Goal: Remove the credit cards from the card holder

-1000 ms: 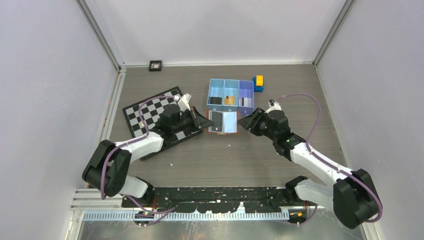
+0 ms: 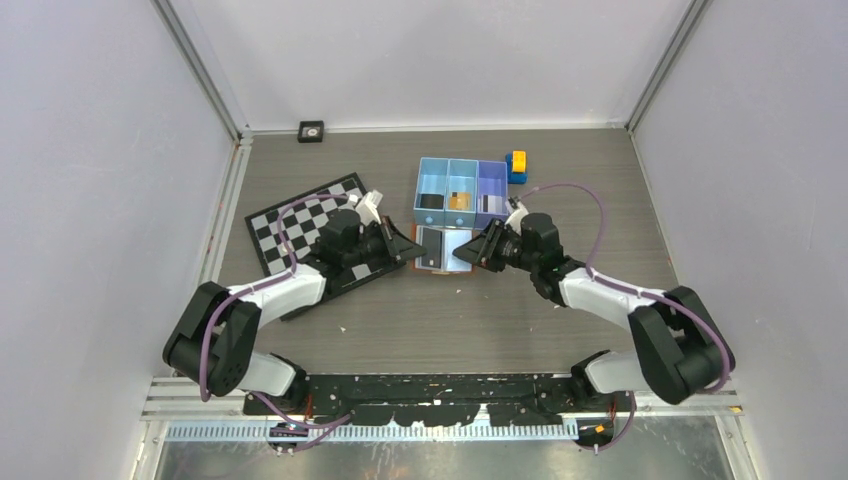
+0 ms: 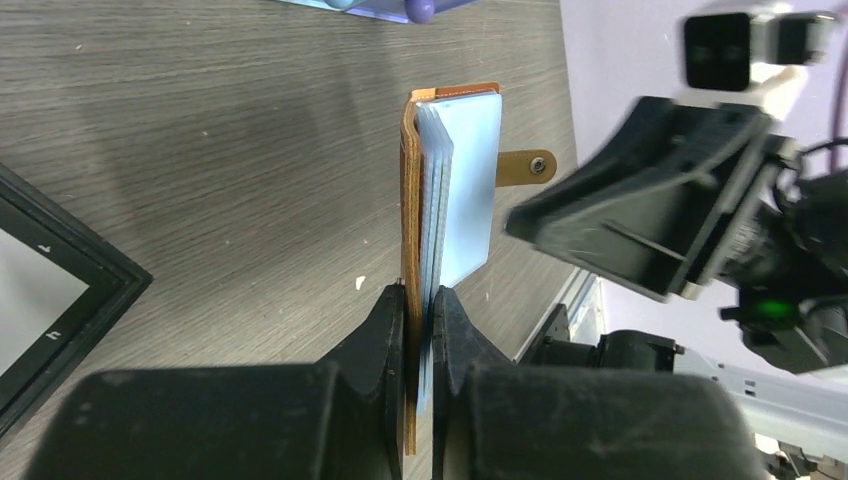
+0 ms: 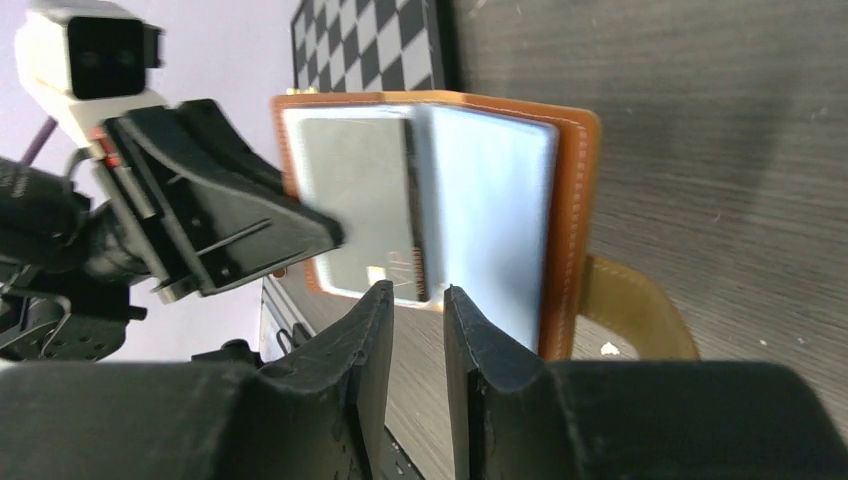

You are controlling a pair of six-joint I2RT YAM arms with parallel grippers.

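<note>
The brown card holder (image 2: 417, 256) hangs open, with my left gripper shut on its left edge. In the right wrist view a dark grey card (image 4: 355, 190) shows in its left sleeve, beside a pale blue-white sleeve panel (image 4: 495, 215) with no card visible on it. Facing the holder's right part, my right gripper is open, with nothing seen gripped between its fingers. The tan strap (image 3: 525, 168) sticks out from the holder's right side.
Behind the holder stands a blue and purple three-part box (image 2: 447, 160); dark, orange and pale flat pieces lie in its compartments. A checkered board (image 2: 290, 225) is under the left arm. Beside the box is a yellow-blue object (image 2: 518, 165). The front table is clear.
My right gripper was off to the right of the holder about a second ago; now it has come left, in over its right part. The holder has shifted only slightly.
</note>
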